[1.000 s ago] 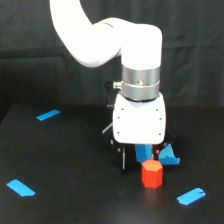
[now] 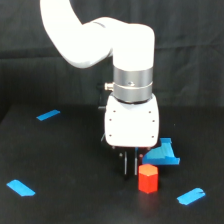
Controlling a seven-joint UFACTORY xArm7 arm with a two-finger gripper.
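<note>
A red hexagonal block (image 2: 148, 179) sits on the dark table in the front middle of the camera view. My gripper (image 2: 131, 168) points straight down at the block's left, its thin dark fingers (image 2: 136, 162) low near the table. The fingers are hard to make out against the black surface, and whether they touch the block cannot be told. Just behind the block stands a blue piece (image 2: 162, 153) with a pointed shape, partly covered by the gripper.
Flat blue strips lie at the far left (image 2: 48, 115), the near left (image 2: 20, 188) and the near right (image 2: 191, 196). Much of the dark table (image 2: 70, 165) on the left is bare.
The arm has moved left and a little lower. The red block appears slightly farther left and nearer the camera. More of the blue piece shows; the blue strips have not moved.
</note>
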